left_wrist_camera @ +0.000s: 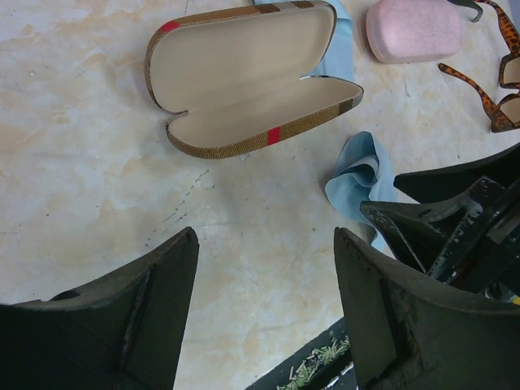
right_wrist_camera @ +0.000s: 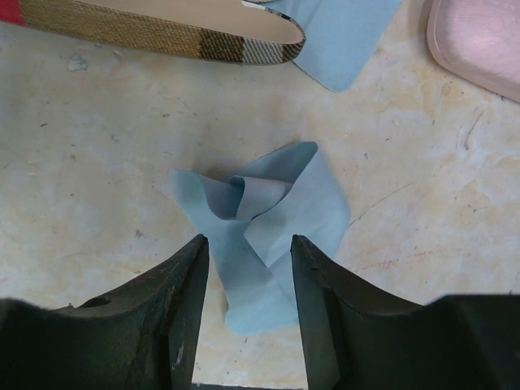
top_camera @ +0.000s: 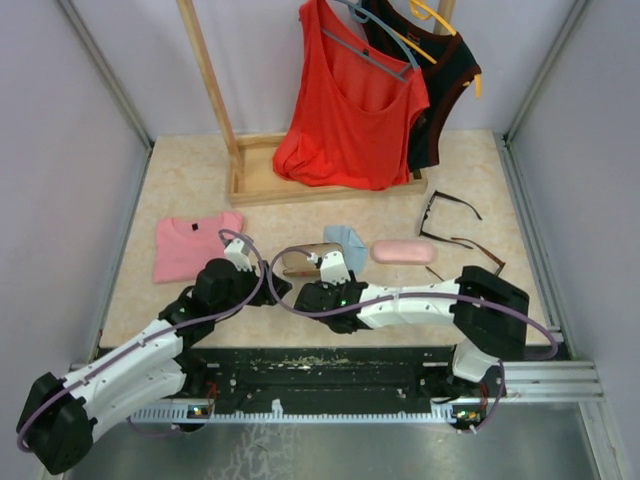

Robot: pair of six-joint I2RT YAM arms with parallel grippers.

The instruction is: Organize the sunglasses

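An open glasses case [left_wrist_camera: 260,89], beige inside with a brown, red-striped rim, lies on the table ahead of my left gripper, which is open over bare table. Crumpled on the table is a small blue cloth [right_wrist_camera: 276,219]. My right gripper stands open above that cloth, nothing held between its fingers. One pair of sunglasses [top_camera: 425,220] with dark arms rests at the right; a tortoiseshell pair [top_camera: 492,256] lies in front of it, its near arm partly behind my right arm. A closed pink case [top_camera: 402,252] sits right of the open one.
A second blue cloth [top_camera: 347,243] lies behind and beside the open case. A folded pink shirt [top_camera: 195,245] is at the left. Across the back, a wooden rack [top_camera: 236,165] holds a red top [top_camera: 350,110] and a dark top [top_camera: 430,80].
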